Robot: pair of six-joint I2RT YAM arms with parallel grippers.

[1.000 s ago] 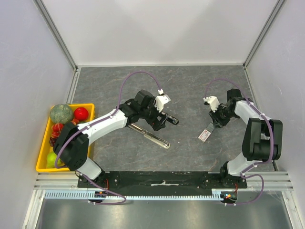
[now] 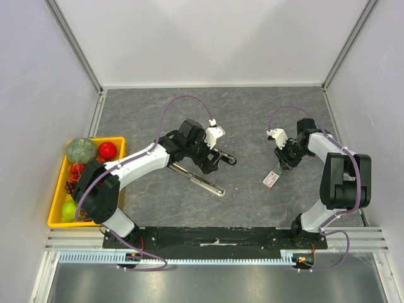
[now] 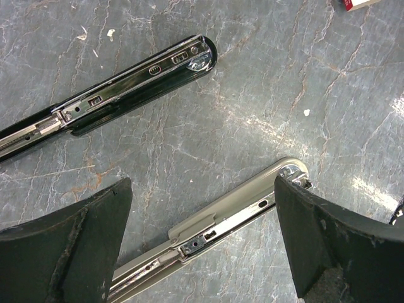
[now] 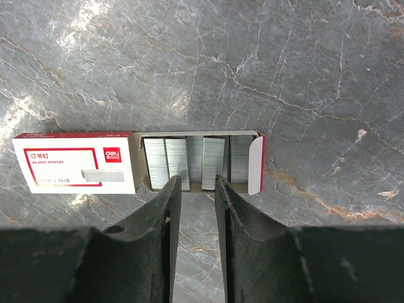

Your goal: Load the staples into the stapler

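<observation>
A white and red staple box (image 4: pixel 79 170) lies on the floor in the right wrist view, its right half open. Inside are several silver staple strips (image 4: pixel 178 158) with gaps between. My right gripper is over the box's near edge, its fingertips a narrow gap apart; box and floor show through, and whether it grips anything cannot be told. Two long opened staplers lie under the left arm: a black stapler (image 3: pixel 145 76) and a beige stapler (image 3: pixel 233 202). Above them, my left gripper is open with nothing between its fingers.
A yellow bin (image 2: pixel 57 211) with a melon (image 2: pixel 81 151), a red tomato (image 2: pixel 107 150) and other produce stands at the far left. Bare grey floor (image 2: pixel 249 126) lies between the two arms and behind them. White walls (image 2: pixel 208 44) close off the back and sides.
My right gripper has shifted slightly left and toward the near side at the box. The left arm, the staplers and the box appear unmoved.
</observation>
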